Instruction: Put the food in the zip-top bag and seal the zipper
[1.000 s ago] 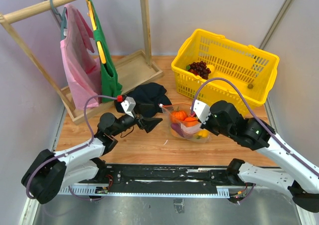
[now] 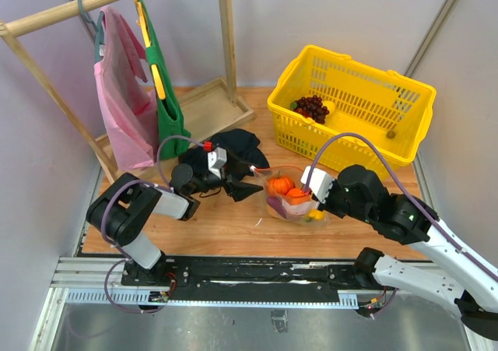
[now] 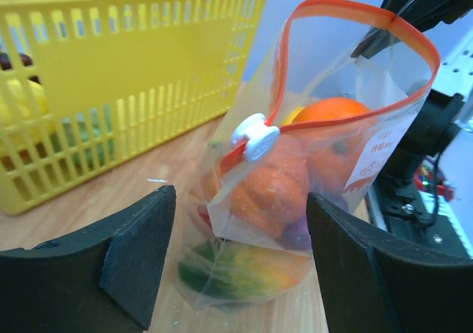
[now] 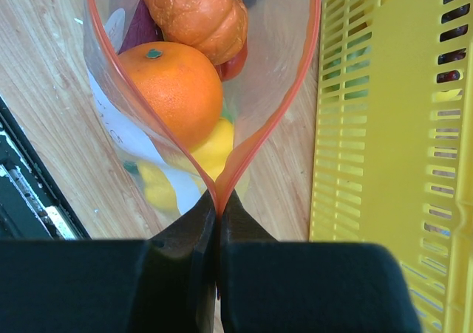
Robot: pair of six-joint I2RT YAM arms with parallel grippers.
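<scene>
The clear zip top bag (image 2: 289, 209) stands on the table, its orange-red zipper rim (image 3: 310, 123) gaping. Inside lie a pumpkin (image 4: 198, 17), an orange (image 4: 174, 93), a yellow pepper (image 4: 214, 150) and a purple item. My right gripper is shut on one end of the bag's rim, where both edges pinch together. A white slider (image 3: 256, 136) sits at the rim's other end. Facing that end, my left gripper is part open, its fingers (image 3: 140, 233) spread apart, with nothing held between them.
Behind the bag, a yellow basket (image 2: 358, 117) holds grapes (image 2: 311, 108) and other food. A dark cloth (image 2: 226, 152) lies behind my left gripper. Hanging garments on a wooden rack (image 2: 227, 40) fill the back left. Bare table lies in front of the bag.
My left arm's elbow has swung inward and its gripper has shifted slightly right, closer to the bag. My right gripper has moved slightly, still pinching the bag's rim.
</scene>
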